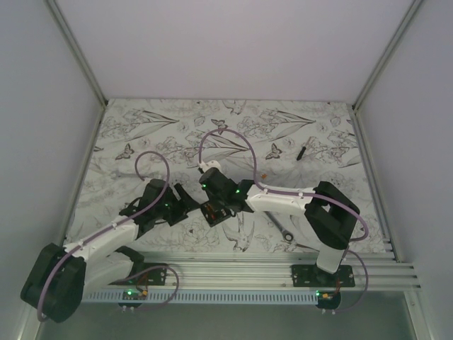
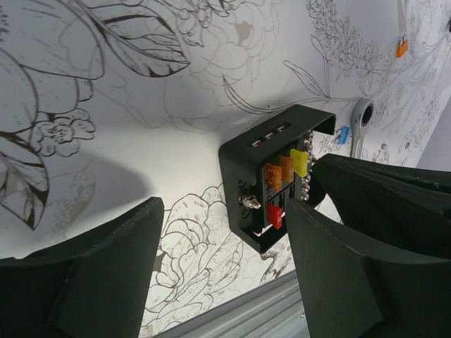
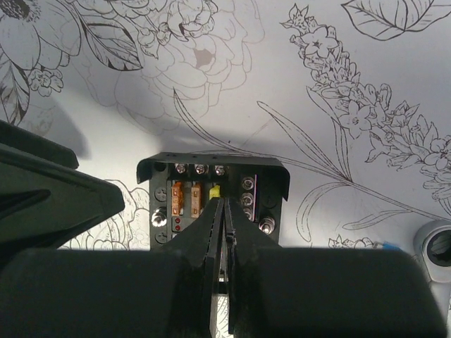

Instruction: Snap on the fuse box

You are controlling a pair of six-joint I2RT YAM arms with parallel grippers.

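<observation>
The black fuse box sits on the patterned table (image 1: 141,134), with orange, yellow and red fuses in it, also seen from above in the right wrist view (image 3: 268,179). My left gripper (image 1: 185,202) is just left of the box, its fingers (image 2: 120,267) apart with nothing between them. My right gripper is over the box at the yellow fuse, fingertips close together; whether anything is between them is hidden.
A wrench (image 1: 279,230) lies right of the box. A small orange piece (image 2: 402,48) and a dark marker (image 1: 303,150) lie farther back. The dark marker is toward the back right of the table.
</observation>
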